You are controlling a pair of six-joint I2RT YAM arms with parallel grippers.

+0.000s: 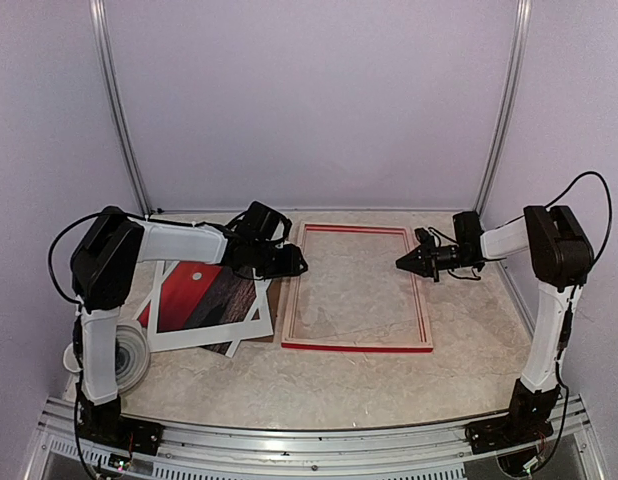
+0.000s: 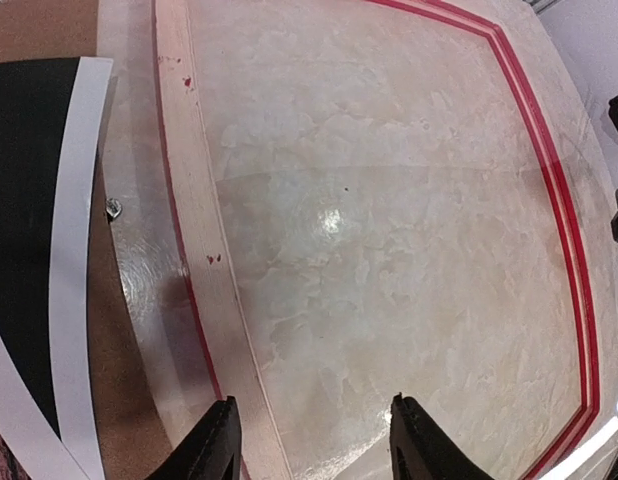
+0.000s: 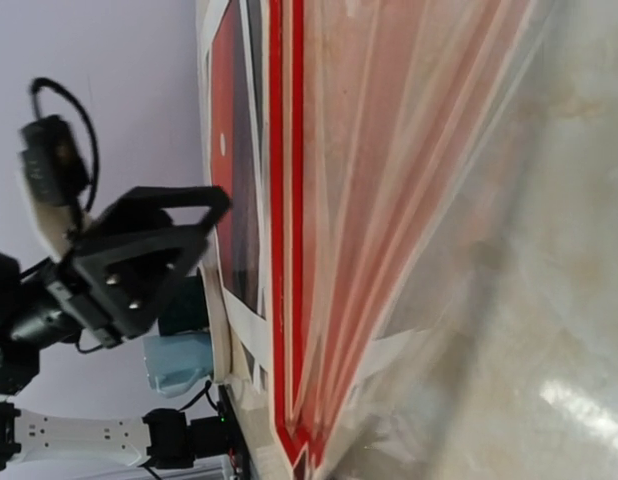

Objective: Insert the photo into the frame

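The empty frame (image 1: 359, 348), pale wood with red edging, lies flat at the table's middle. A red and dark photo (image 1: 179, 302) rests to its left under a white mat (image 1: 204, 337), partly covered by my left arm. Over the frame's left rail is my left gripper (image 1: 301, 262); the left wrist view shows its fingers (image 2: 419, 440) apart with nothing between them. My right gripper (image 1: 401, 264) reaches across the frame's right rail, its fingers close together at the tips. Whether they hold anything is unclear, and the right wrist view hides them.
A brown board (image 2: 129, 400) lies beneath the mat. White tape roll (image 1: 132, 355) and a light blue mug (image 3: 179, 362) stand at the left. A glossy clear surface with reflections shows inside the frame. The front of the table is clear.
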